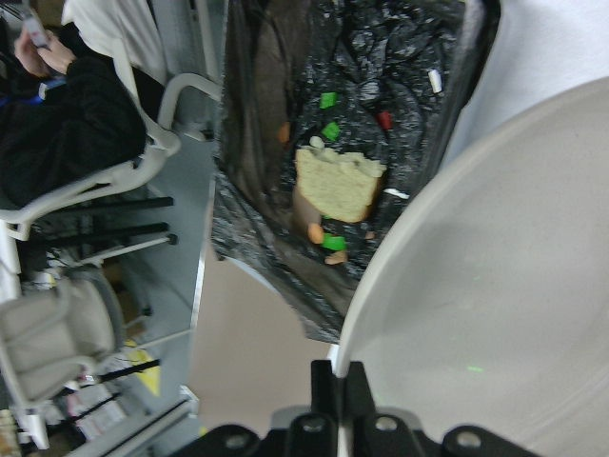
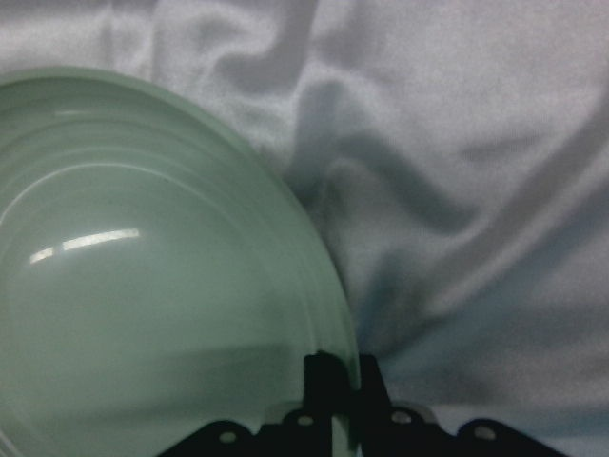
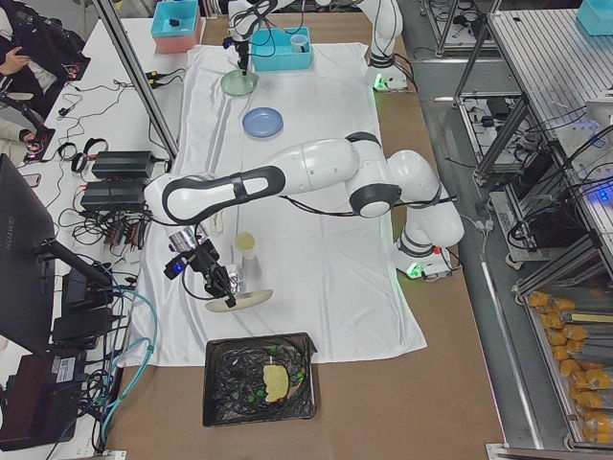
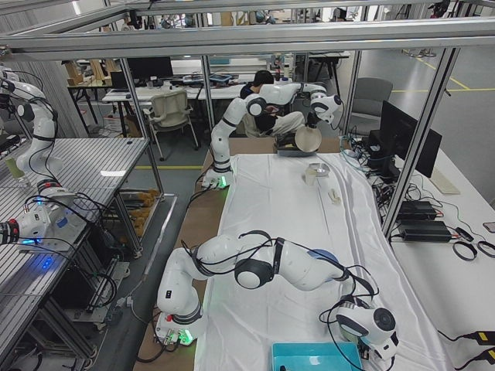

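My left gripper is shut on the rim of a cream plate (image 1: pixel 495 267), held tilted beside a black-lined bin (image 3: pixel 219 402). The bin holds a slice of bread (image 1: pixel 338 186) and small green, red and orange bits. In the right wrist view my right gripper is shut on the rim of a green plate (image 2: pixel 143 286), with white cloth beyond it.
A blue plate (image 3: pixel 262 122) lies mid-cloth. A blue basin (image 3: pixel 283 57) stands at the far end. A cream cup (image 4: pixel 310 176) and a metal bowl (image 4: pixel 320 169) stand near my left arm. The cloth's right side is largely clear.
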